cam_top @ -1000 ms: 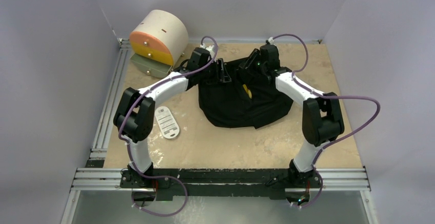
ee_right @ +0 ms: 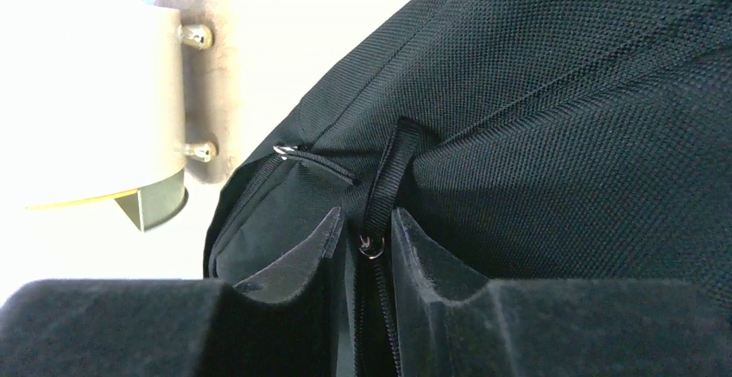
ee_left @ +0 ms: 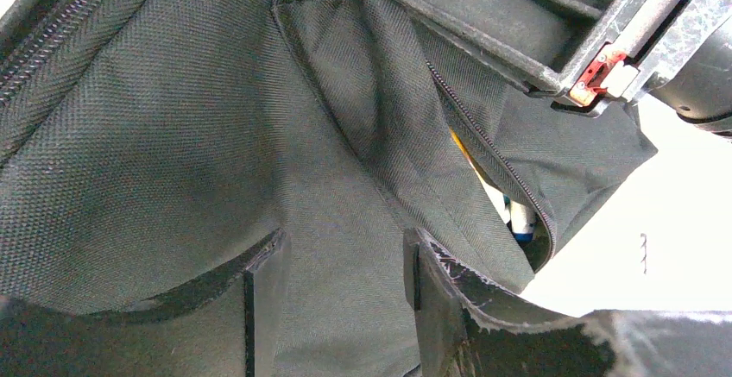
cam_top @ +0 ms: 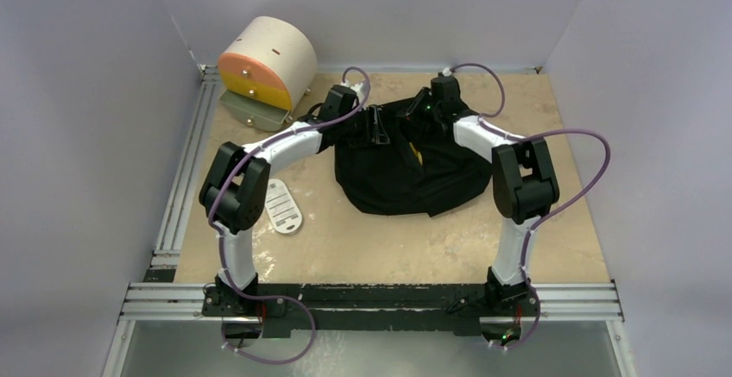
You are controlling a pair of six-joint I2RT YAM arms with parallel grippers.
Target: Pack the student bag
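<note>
A black fabric bag (cam_top: 388,187) lies at the middle back, its zipped compartment (ee_left: 492,153) gaping to show yellow, white and blue items inside. My left gripper is over the bag's cloth, fingers apart, nothing seen between them. My right gripper is at a zipper pull (ee_right: 388,179), a dark strap with a metal ring, which sits between or just beyond its narrowly spaced fingertips; whether it touches is unclear.
A rounded drawer cabinet (cam_top: 268,58) stands at the back left. A white flat pad (cam_top: 281,206) lies at the left. The front middle of the table is clear.
My right arm has shifted left, its gripper moving slightly left over the bag. My left arm has moved slightly toward the front and right. The bag looks unchanged.
</note>
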